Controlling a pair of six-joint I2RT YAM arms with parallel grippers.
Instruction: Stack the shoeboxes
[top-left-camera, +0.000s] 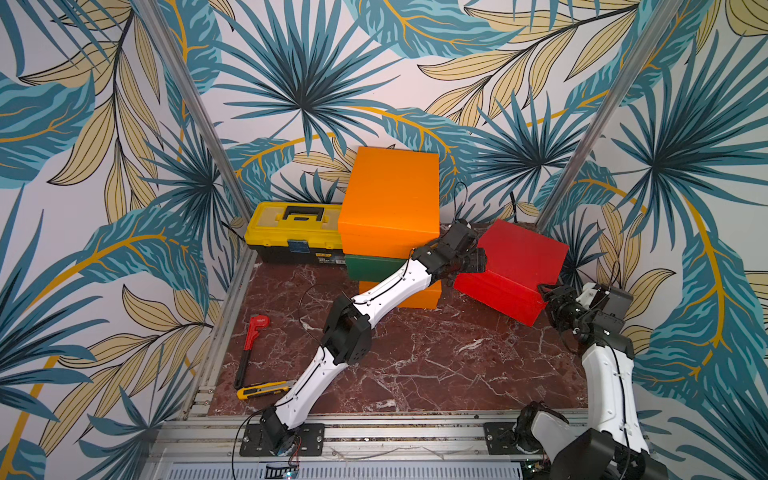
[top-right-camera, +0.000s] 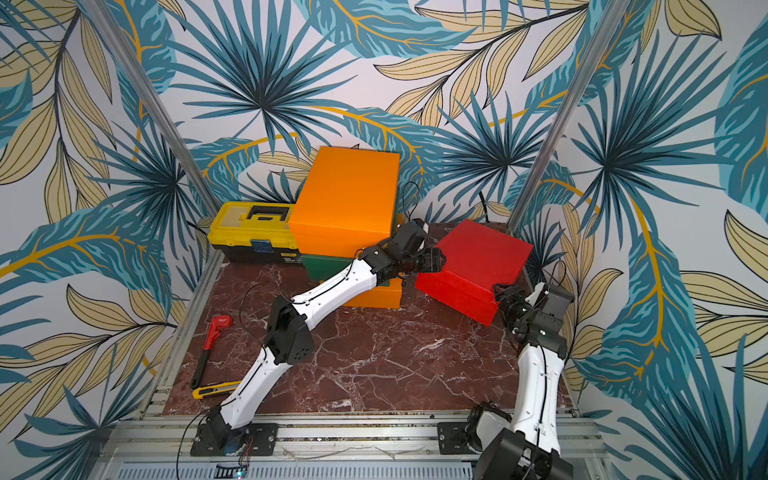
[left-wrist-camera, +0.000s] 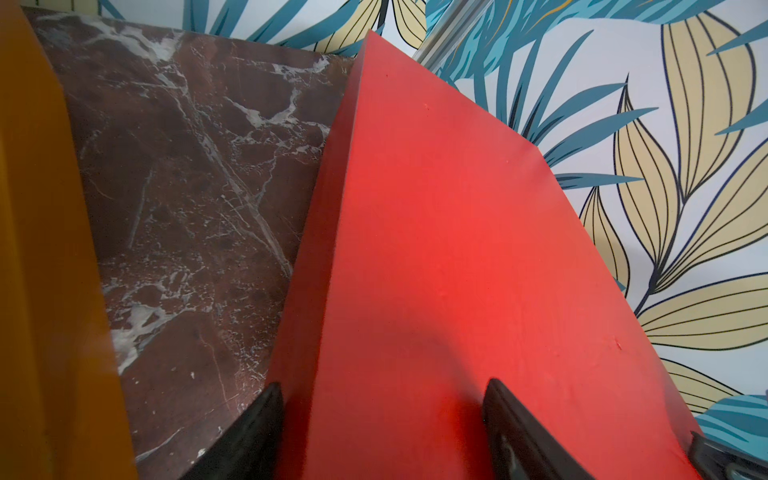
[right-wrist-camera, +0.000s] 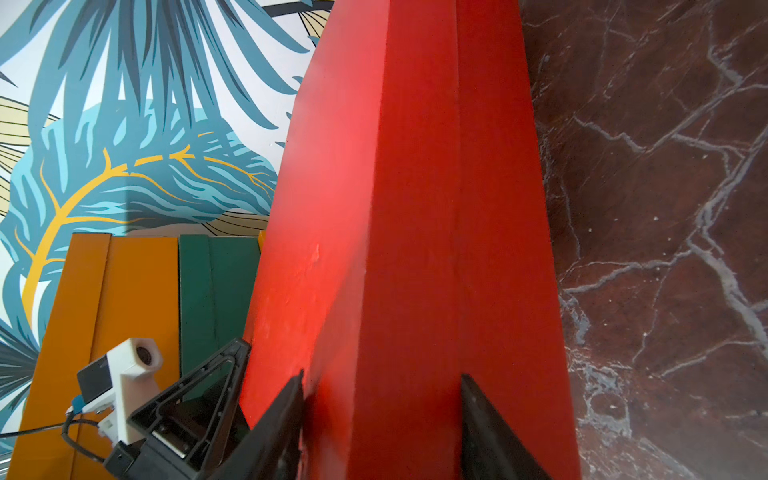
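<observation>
A red shoebox (top-left-camera: 518, 260) sits turned at an angle on the right of the table, between the two arms. At its left corner, my left gripper is shut on the box, one finger on each side of the edge. My right gripper has its fingers on either side of the box's near right corner; whether they press on it cannot be made out. Left of the red box is a stack: a large orange box (top-left-camera: 396, 192) on a green box (top-left-camera: 376, 268), with another orange box (top-left-camera: 424, 299) at the bottom.
A yellow and black toolbox (top-left-camera: 296, 228) stands against the stack's left side. A red pipe wrench (top-left-camera: 252, 340) and a yellow cutter (top-left-camera: 264, 389) lie at the table's left. The front middle of the marble table (top-left-camera: 456, 368) is clear.
</observation>
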